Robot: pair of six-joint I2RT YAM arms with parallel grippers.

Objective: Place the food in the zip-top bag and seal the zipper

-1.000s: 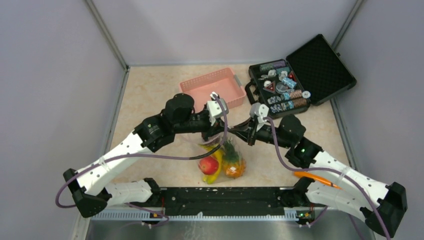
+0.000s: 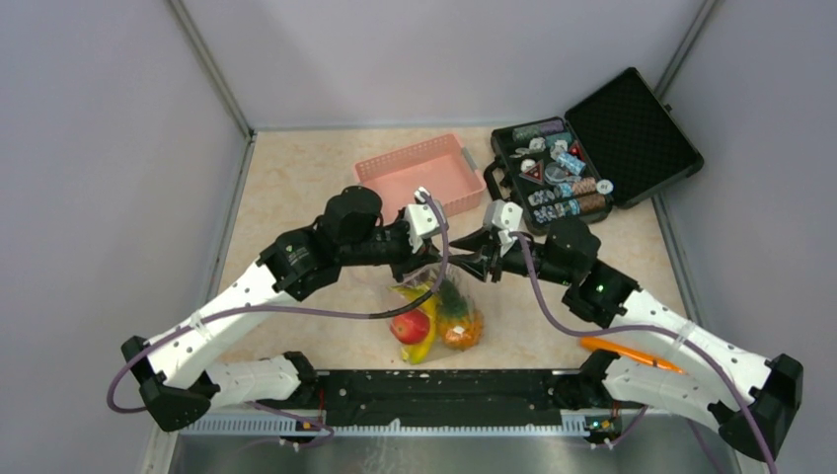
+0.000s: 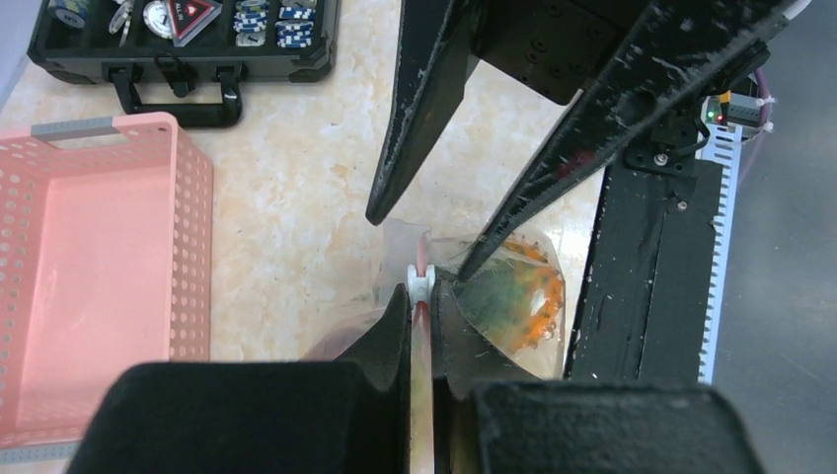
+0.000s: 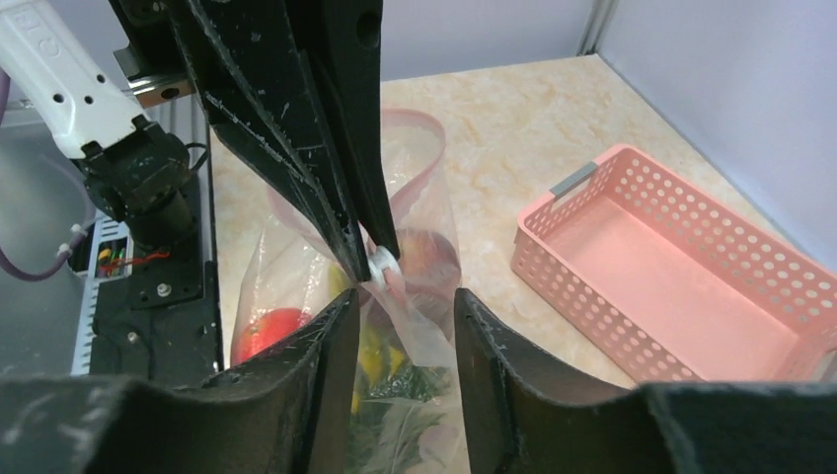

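Observation:
The clear zip bag [image 4: 266,276] stands upright with an apple [image 2: 410,326], a banana and a pineapple [image 2: 459,326] inside. My left gripper is shut on the bag's white zipper slider [image 4: 385,265] at the pink-rimmed top, visible in both wrist views. My right gripper is part open just beside that slider, its fingertips either side of the slider's end and loose film in the right wrist view; whether it touches them I cannot tell.
An empty pink basket [image 2: 415,173] sits behind the bag. An open black case [image 2: 553,173] with chips is at back right. An orange object [image 2: 632,355] lies at front right.
My right gripper has moved slightly and its fingers are wider apart than about a second ago. My left gripper has shifted a little to the left and down.

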